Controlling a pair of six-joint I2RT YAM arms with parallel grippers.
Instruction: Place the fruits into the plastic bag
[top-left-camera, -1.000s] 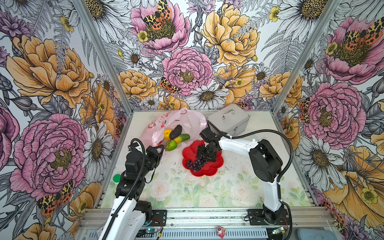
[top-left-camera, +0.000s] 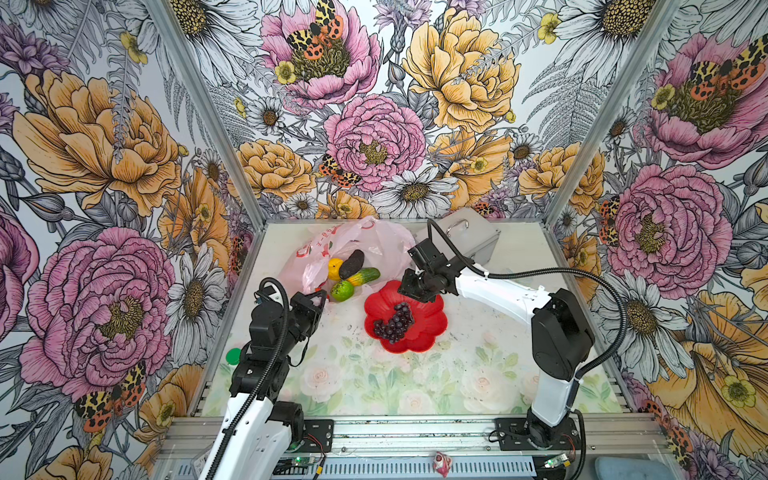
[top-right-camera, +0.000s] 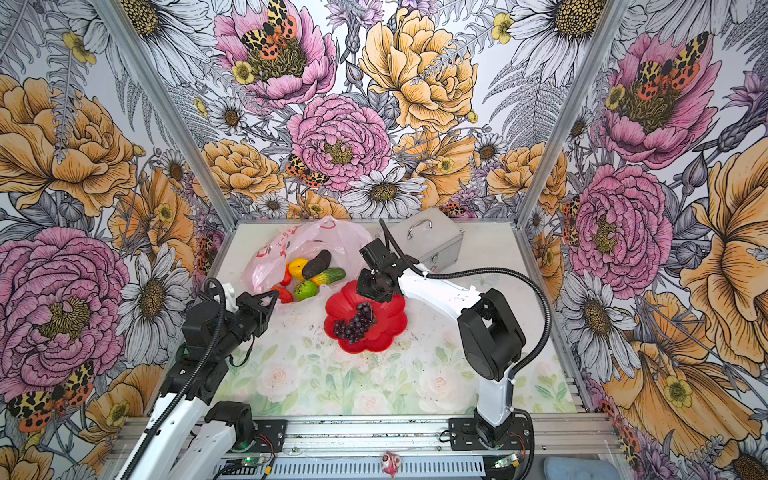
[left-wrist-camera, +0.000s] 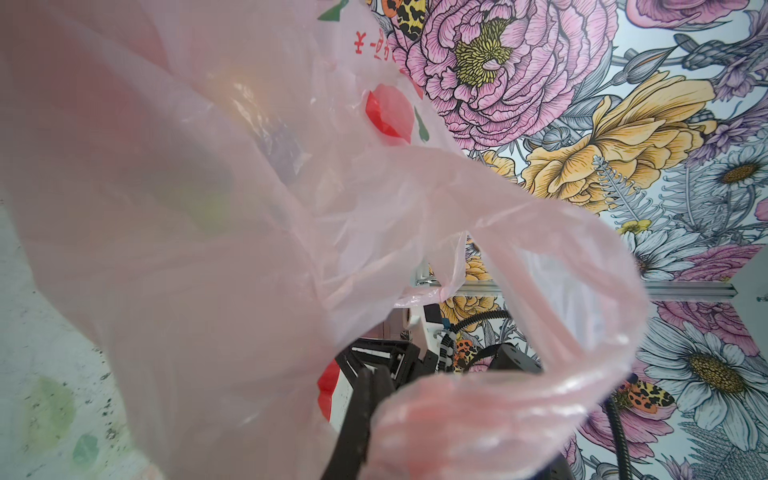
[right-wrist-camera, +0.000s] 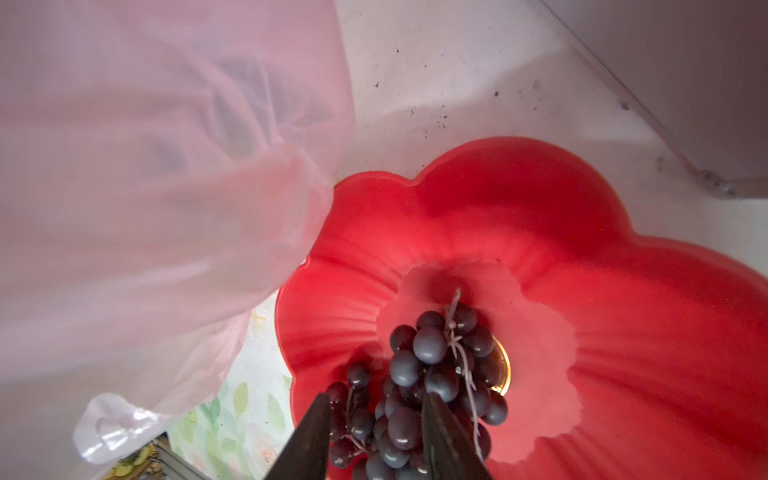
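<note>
Dark purple grapes (top-left-camera: 393, 322) lie in the red flower-shaped bowl (top-left-camera: 432, 324). Over the bowl's far side hangs my right gripper (top-left-camera: 409, 289), its fingers apart; in the right wrist view the grapes (right-wrist-camera: 408, 368) show below and between the fingertips. The pink plastic bag (top-left-camera: 384, 240) stands at the back left with its mouth toward the front. At its mouth sit a yellow fruit (top-right-camera: 297, 268), a dark avocado-like fruit (top-right-camera: 317, 263), a green-yellow cucumber (top-right-camera: 329, 276), a green fruit (top-right-camera: 305, 289) and red pieces (top-right-camera: 284, 293). My left gripper (top-left-camera: 321, 296) is shut at the bag's near left edge, pink plastic (left-wrist-camera: 456, 432) covering its fingers.
A grey metal case (top-right-camera: 428, 240) stands behind my right gripper at the back. A green round cap (top-left-camera: 233, 356) lies at the left edge. The table's front and right parts are clear.
My right gripper has risen and moved back from the grapes, leaving them in the bowl and more of them in sight. The left arm and the bag have kept still.
</note>
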